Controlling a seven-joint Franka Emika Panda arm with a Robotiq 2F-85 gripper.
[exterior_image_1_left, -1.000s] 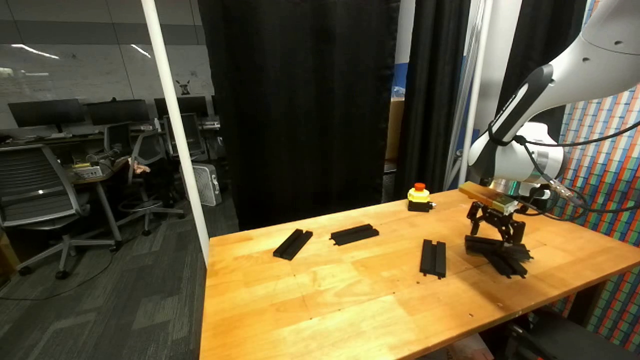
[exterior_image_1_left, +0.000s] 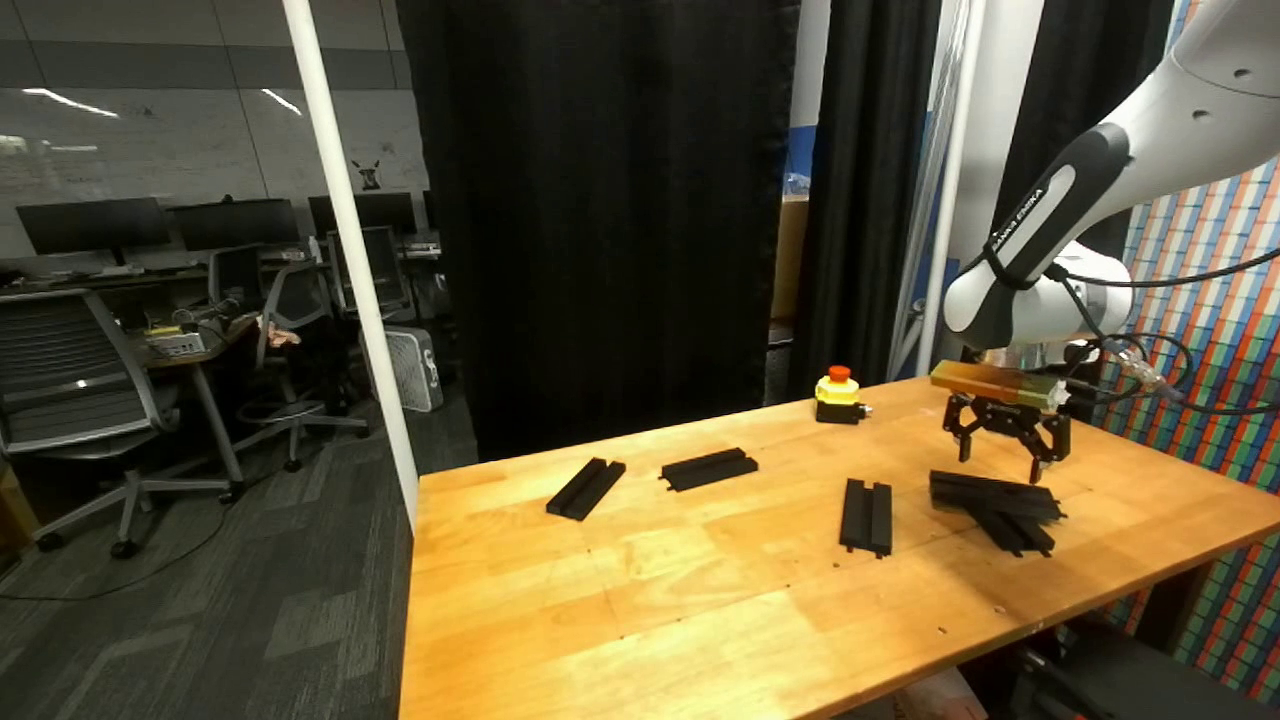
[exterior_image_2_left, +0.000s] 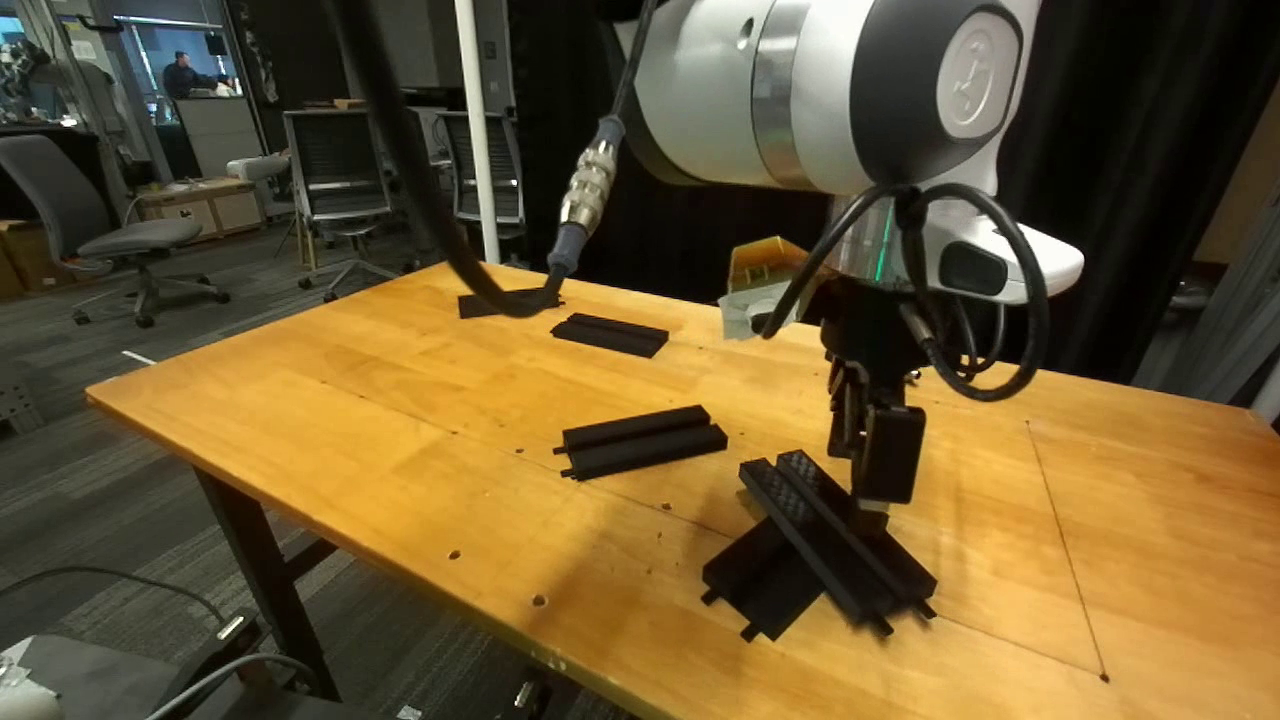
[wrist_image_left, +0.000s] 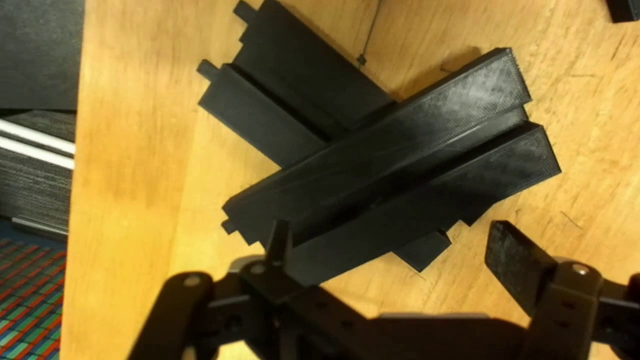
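Two black grooved track pieces lie crossed at the right of the table, the upper piece (wrist_image_left: 384, 162) resting slantwise over the lower piece (wrist_image_left: 282, 102). Above and behind this pair, my gripper points down with its fingers wide apart and nothing between them. In exterior view 1 the gripper (exterior_image_1_left: 1002, 462) hangs clear of the upper piece (exterior_image_1_left: 990, 491). From exterior view 2 its fingers (exterior_image_2_left: 890, 456) appear over the far side of the pair, and part of the upper piece is hidden there.
Three more black pieces lie apart: one near the pair (exterior_image_1_left: 866, 516), one farther back (exterior_image_1_left: 710, 469) and one at the left (exterior_image_1_left: 585, 488). A yellow box with a red button (exterior_image_1_left: 839, 394) stands at the back edge. The table's (exterior_image_1_left: 576, 624) front left is bare.
My gripper has shifted slightly right in exterior view 1 and turned, so its fingers now show wider apart. The track pieces lie as before.
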